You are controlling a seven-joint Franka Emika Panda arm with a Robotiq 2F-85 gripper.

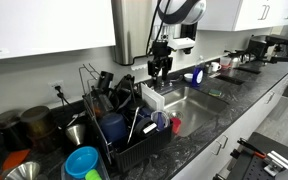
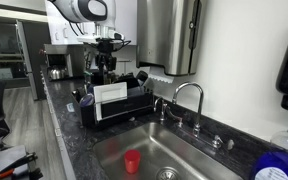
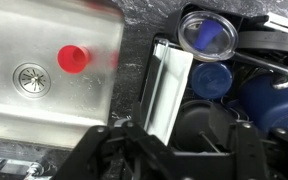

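Observation:
My gripper (image 1: 160,78) hangs over the black dish rack (image 1: 139,152), near the rack's sink end. Its fingers stand open, and nothing shows between them. In the wrist view, the fingers (image 3: 135,140) reach in from the bottom edge, above a white panel-like item (image 3: 169,95) and a dark round pan (image 3: 199,122). That white item (image 2: 111,101) stands upright at the rack's end in exterior view 2, below my gripper (image 2: 102,72). A red cup (image 3: 73,59) is in the steel sink (image 3: 14,112).
Dark blue cups (image 3: 212,80), a clear container (image 3: 207,34) and other dishes crowd the rack. A blue bowl (image 1: 82,161) sits at its near left. The faucet (image 2: 195,98) rises behind the sink, and a blue-capped jug (image 2: 278,160) is at the far right. Most of the sink is clear.

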